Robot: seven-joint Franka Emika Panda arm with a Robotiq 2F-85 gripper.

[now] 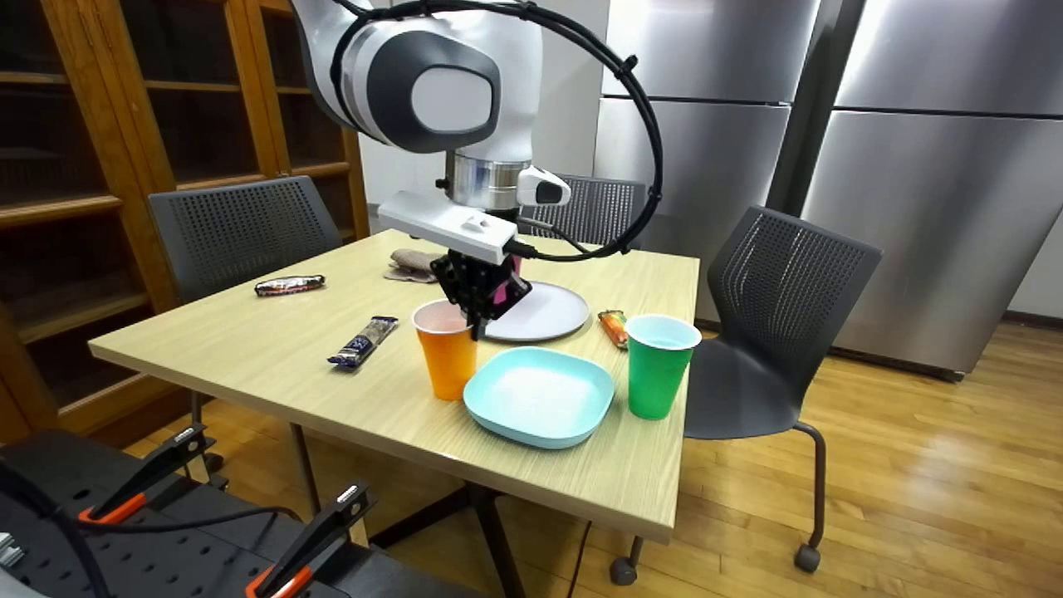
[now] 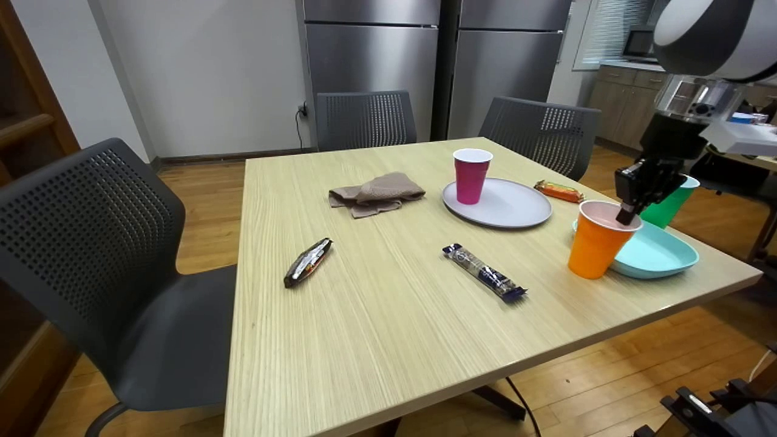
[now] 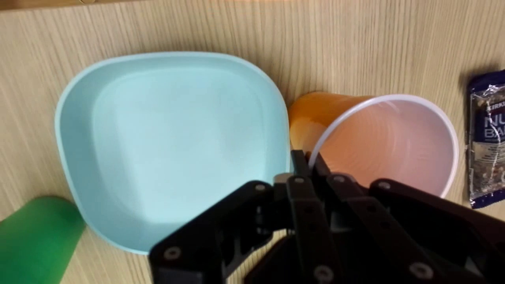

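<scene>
My gripper is shut on the rim of an orange cup [image 1: 448,360], one finger inside its pale mouth. In exterior view 2 the orange cup [image 2: 593,251] is low at the table's near right part, tilted slightly; whether its base bears on the table I cannot tell. The cup's side meets or nearly meets the edge of the turquoise plate [image 3: 175,142], which is empty. On the plate's other side stands a green cup [image 1: 658,374], partly hidden behind my gripper in exterior view 2.
A magenta cup [image 2: 470,178] stands on a grey plate [image 2: 517,207]. Close by lie a nut bar [image 2: 484,271] and an orange-wrapped bar [image 2: 559,192]. Farther off are a brown cloth [image 2: 379,193] and a dark-wrapped snack [image 2: 308,262]. The left half of the table has free room.
</scene>
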